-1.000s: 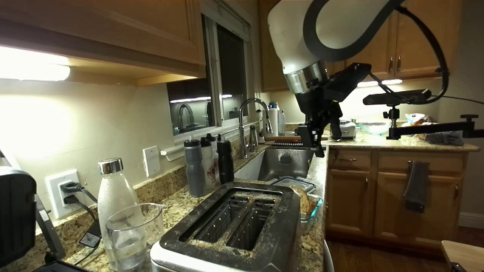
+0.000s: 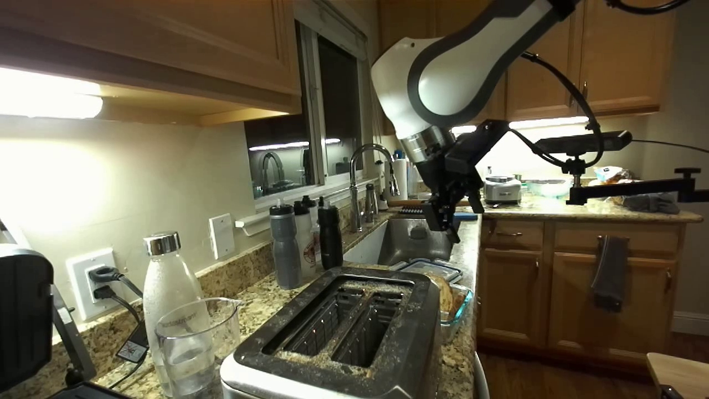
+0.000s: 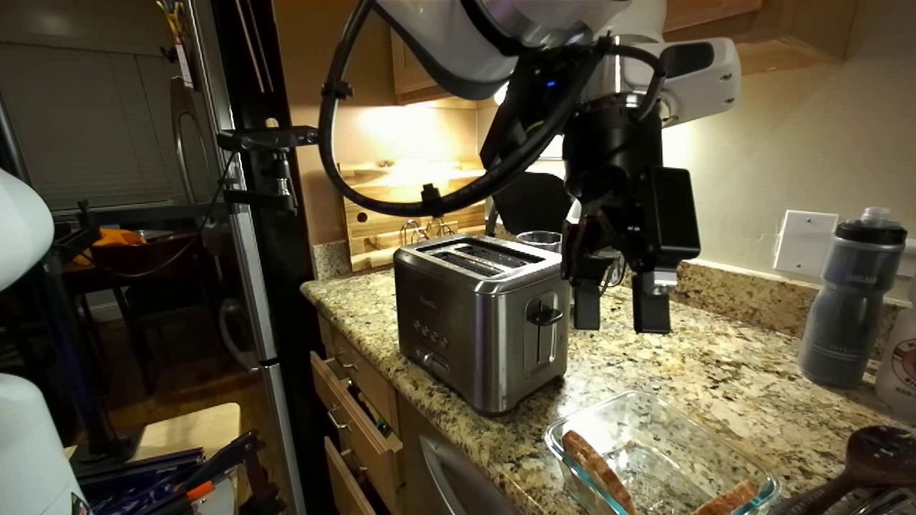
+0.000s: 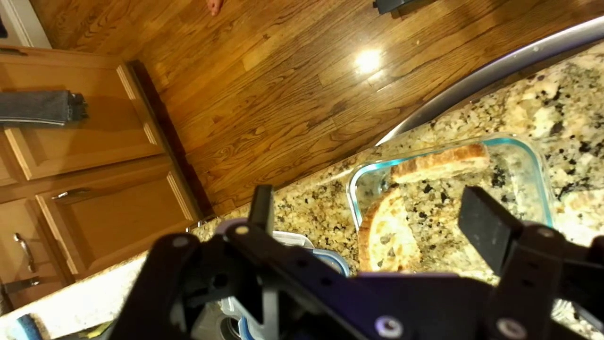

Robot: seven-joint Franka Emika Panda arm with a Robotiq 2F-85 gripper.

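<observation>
My gripper (image 3: 622, 327) stands open in the air above the counter, with nothing between its fingers. In the wrist view, a glass container (image 4: 543, 187) with a teal-tinted rim lies below the fingers. One bread slice (image 4: 441, 163) leans along its wall; another bread slice (image 4: 389, 235) rests toward its other end, partly hidden by my gripper's body. The steel toaster (image 3: 446, 322) sits on the counter behind the container in exterior view 2. Both toaster slots (image 2: 362, 326) look empty from above, with crumbs around them.
Several bottles (image 2: 287, 246) line the wall by the sink (image 2: 415, 239). A glass bottle (image 2: 169, 286) and a clear pitcher (image 2: 229, 319) stand beside the toaster. A dark wooden spoon (image 3: 876, 459) lies near the container. The counter's front edge drops to the floor.
In exterior view 1, my arm and gripper have moved left and somewhat lower. The toaster, container and bottles stay where they were.
</observation>
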